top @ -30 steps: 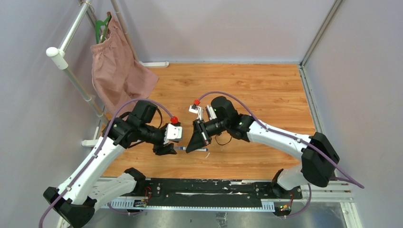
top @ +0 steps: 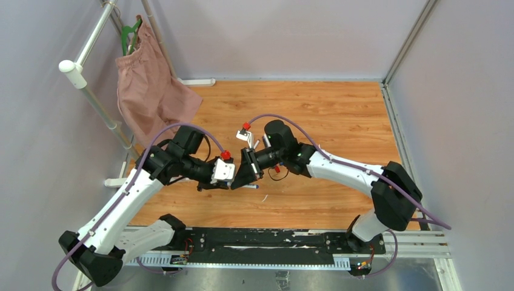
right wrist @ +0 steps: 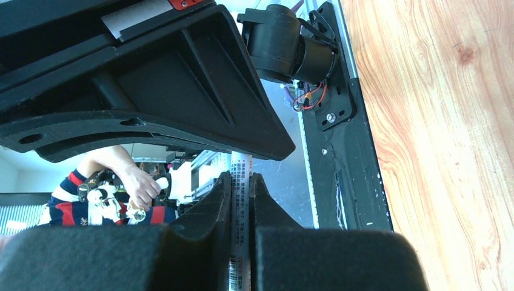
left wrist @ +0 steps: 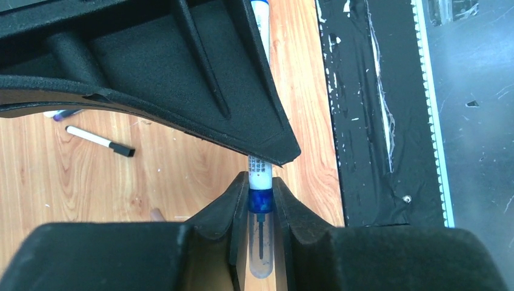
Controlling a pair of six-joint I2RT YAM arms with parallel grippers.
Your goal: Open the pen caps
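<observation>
A slim white pen with print, a blue collar [left wrist: 261, 201] and a clear cap [left wrist: 261, 254] over its nib lies level between the two arms. My right gripper is shut on its white printed body [right wrist: 240, 209]. From the other side, my left gripper has a finger on each side of the collar and clear cap, very close to them; I cannot tell whether both press on it. The right gripper's black finger [left wrist: 242, 91] covers part of the pen in the left wrist view. In the top view, the pen's far end [top: 250, 186] sticks out beside the grippers.
On the wooden table lie a white marker with a black cap [left wrist: 100, 140] and a blue-purple pen end [left wrist: 65, 114]. Pink shorts [top: 148, 85] hang from a rack at the back left. Bare table [top: 339, 121] stretches out at the back right.
The right arm and the pen have moved slightly left, while the left gripper has shifted a little right. The tips now overlap around the pen in the top view.
</observation>
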